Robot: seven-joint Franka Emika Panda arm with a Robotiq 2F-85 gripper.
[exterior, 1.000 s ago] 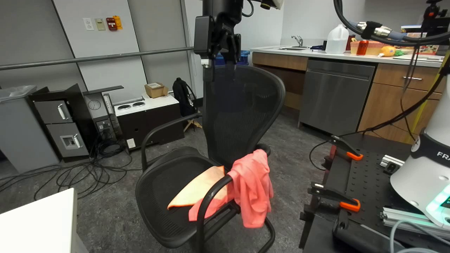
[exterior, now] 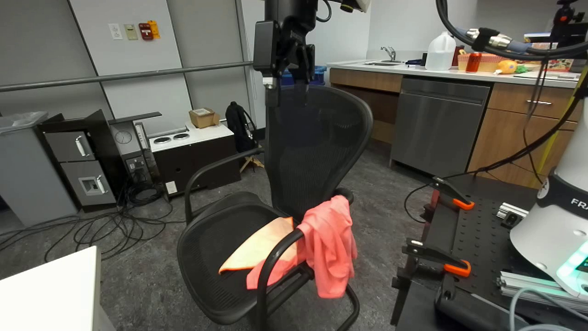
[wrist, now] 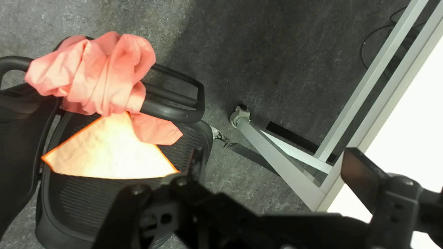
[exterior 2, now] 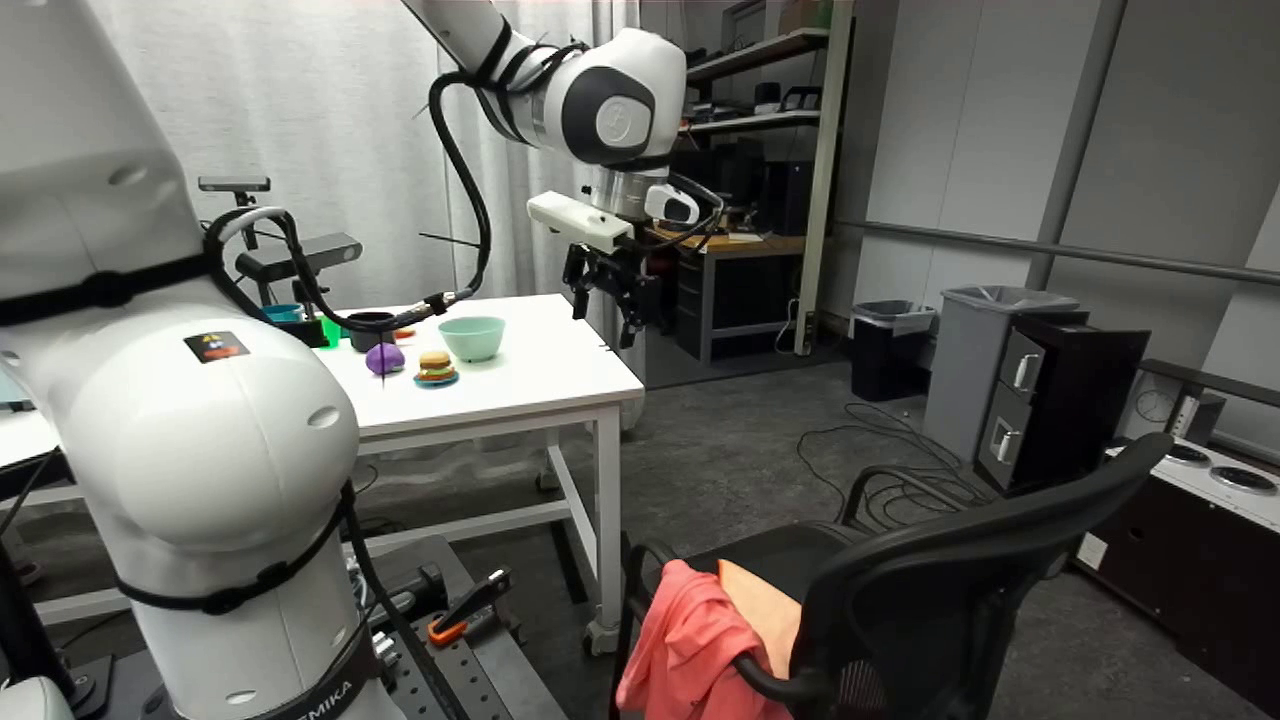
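Observation:
My gripper is wide open and empty; its two fingers stand far apart in the wrist view. In exterior view 2 the gripper [exterior 2: 605, 319] hangs in the air just off the table's right end. A coral-pink cloth [exterior: 330, 242] is draped over one armrest of a black mesh chair [exterior: 325, 138], part of it reaching onto the seat. Beside it on the seat lies a pale orange cloth [wrist: 108, 149] with a bright orange edge. Both cloths lie well below the gripper and apart from it.
On the white table [exterior 2: 546, 384] are a mint bowl [exterior 2: 473, 337], a toy burger [exterior 2: 435, 365] and a purple object [exterior 2: 384, 359]. The chair stands near the table's right end. Bins [exterior 2: 972, 360] and loose cables [exterior: 127, 220] are farther back on the floor.

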